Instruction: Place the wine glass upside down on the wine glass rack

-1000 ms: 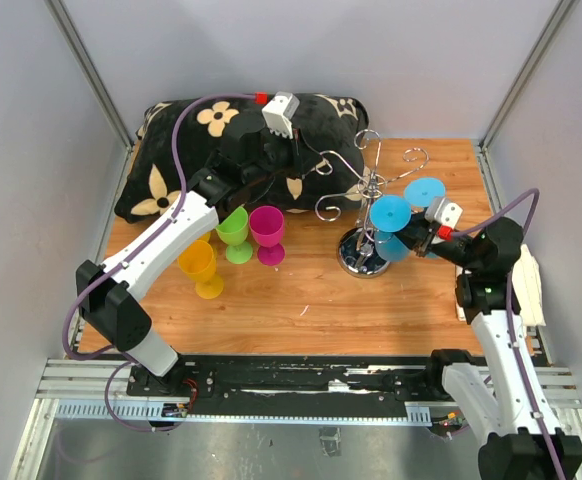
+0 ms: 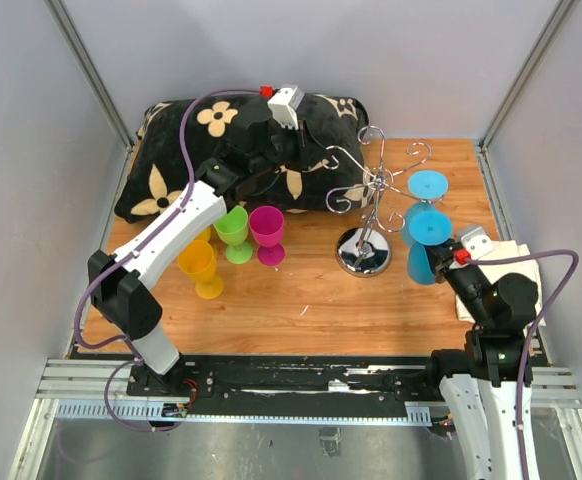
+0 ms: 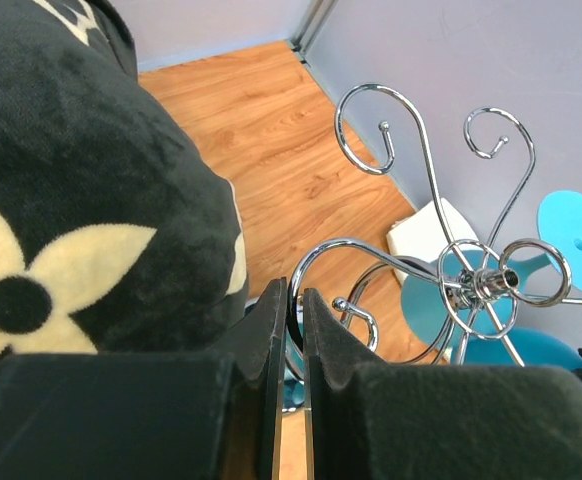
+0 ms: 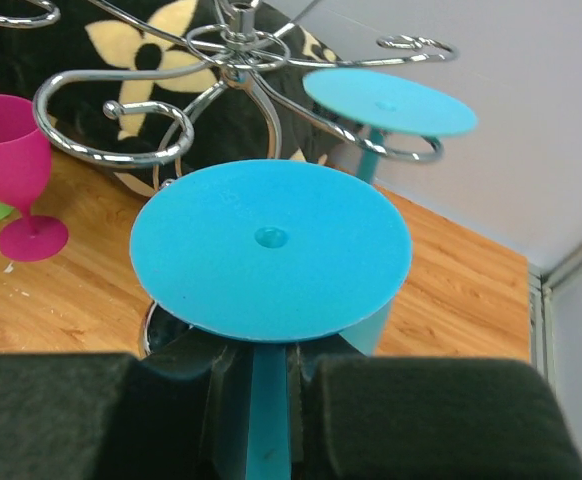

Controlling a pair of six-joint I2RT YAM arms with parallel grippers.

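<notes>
The silver wire rack (image 2: 378,180) stands on a round chrome base, its curled hooks spreading outward. My left gripper is shut on one curled rack wire, at the rack's left side. An upside-down blue wine glass (image 4: 271,250), foot uppermost, is in my right gripper, which is shut on its stem. From above, this held glass is to the front right of the rack, its foot to the right of the nearest curled hook (image 2: 391,222). Behind it a second blue glass (image 4: 391,100) hangs upside down in a rack hook.
Yellow (image 2: 199,265), green (image 2: 234,232) and magenta (image 2: 267,232) glasses stand upright on the left. A dark flowered cushion (image 2: 311,125) fills the back. A folded cream cloth (image 2: 506,270) lies at the right. The front middle of the wooden board (image 2: 291,315) is clear.
My right gripper has moved right and a little frontward with the blue glass, away from the rack's centre. My left gripper and the rack hook it grips have shifted slightly right.
</notes>
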